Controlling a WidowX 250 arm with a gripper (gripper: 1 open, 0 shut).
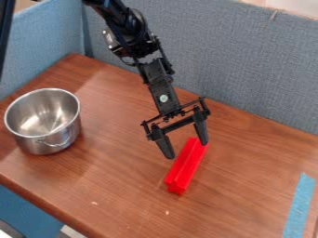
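Observation:
My gripper (184, 147) hangs over the wooden table, open, its two black fingers spread apart with nothing seen held between them. A red elongated block (184, 171) lies on the table just below and beside the fingers, angled away toward the back; its far end reaches up near the right finger. Whether the fingers touch it, I cannot tell.
A steel pot (44, 119) stands at the left. A light blue strip (298, 206) lies at the right edge. Padded grey walls (236, 70) border the back and left. The table's middle right is clear.

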